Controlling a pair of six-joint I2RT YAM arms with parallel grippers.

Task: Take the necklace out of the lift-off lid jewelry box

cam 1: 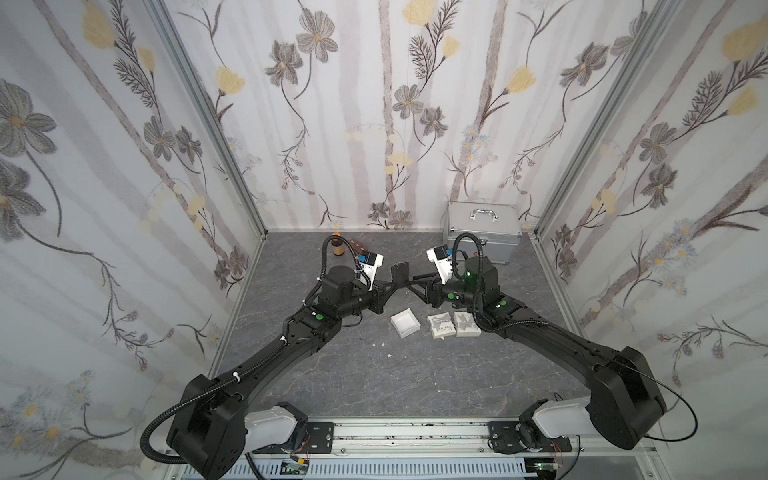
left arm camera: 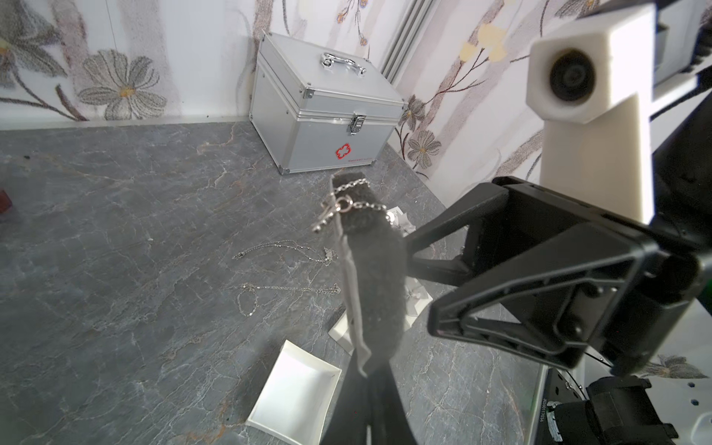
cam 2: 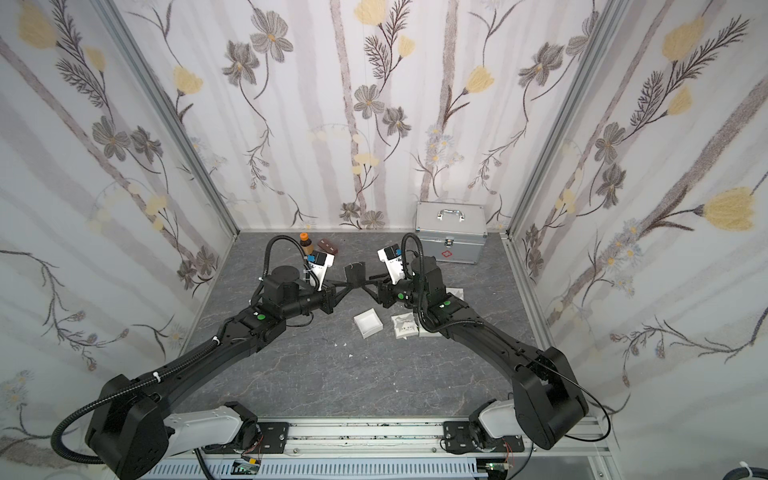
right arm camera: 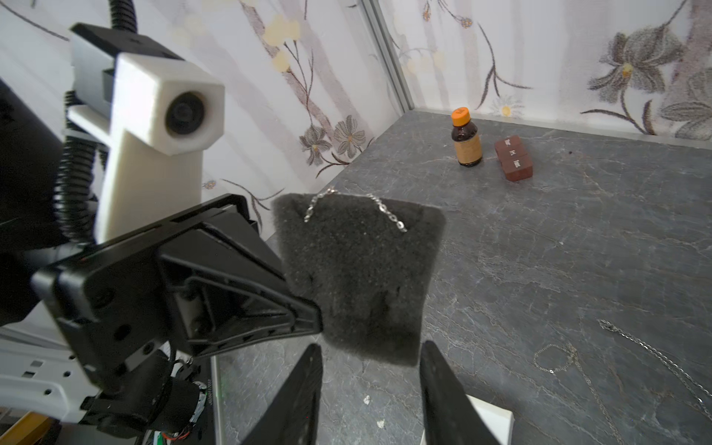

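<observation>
A black foam pad (left arm camera: 374,282) with a silver necklace (left arm camera: 345,204) draped over its top is held up between my grippers. My left gripper is shut on the pad's lower edge. My right gripper stands open beside the pad, its fingers apart at the bottom of the right wrist view. Below, an open white box part (cam 1: 405,322) and white boxes with bows (cam 1: 441,325) rest on the table. In the left wrist view two loose chains (left arm camera: 289,287) lie on the table.
A silver metal case (cam 1: 484,228) stands at the back right. An orange-capped bottle (right arm camera: 465,144) and a brown block (right arm camera: 513,157) stand at the back left. The table's front middle is largely clear.
</observation>
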